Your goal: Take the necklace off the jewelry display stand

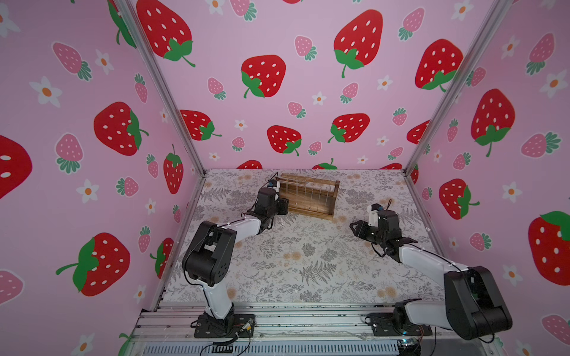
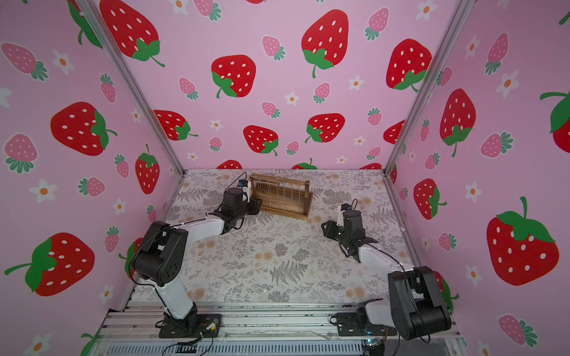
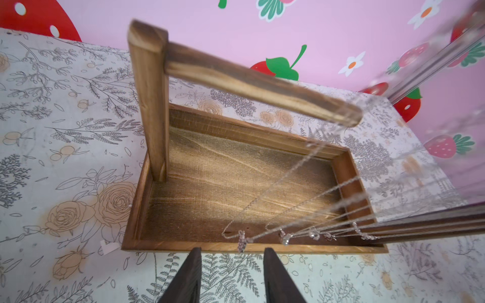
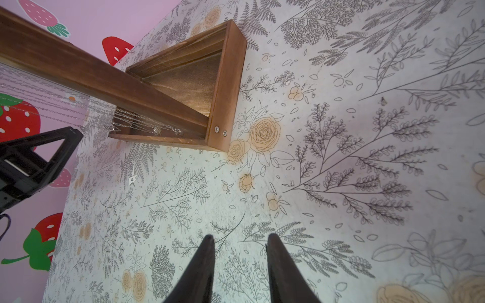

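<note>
A wooden jewelry stand (image 1: 305,213) sits at the back middle, several chain necklaces (image 3: 298,209) hanging from its top bar with small pendants. My left gripper is at the stand's left end, its fingers apart, with nothing clearly held; a pendant (image 3: 242,241) hangs just beyond the gap between the fingertips in the left wrist view. My right gripper is open over bare table, to the front right of the stand, with nothing between its fingers.
The stand's upright post (image 3: 149,101) and tray wall (image 4: 227,91) border the necklaces. The table (image 1: 308,261) in front of the stand is clear.
</note>
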